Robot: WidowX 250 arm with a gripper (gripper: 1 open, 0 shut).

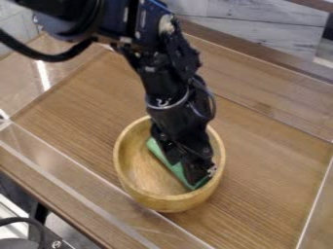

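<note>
A tan wooden bowl (pixel 143 187) sits on the wooden table near its front edge. A green object (pixel 172 162) lies inside it, partly hidden by my black gripper (pixel 189 158), which reaches down from the upper left into the bowl over that object. The fingers overlap the green object, and I cannot tell whether they grip it.
The wooden table (pixel 260 117) is clear to the right and at the back. A pale panel stands along the back. The table's front edge runs along the lower left, with cables beyond it.
</note>
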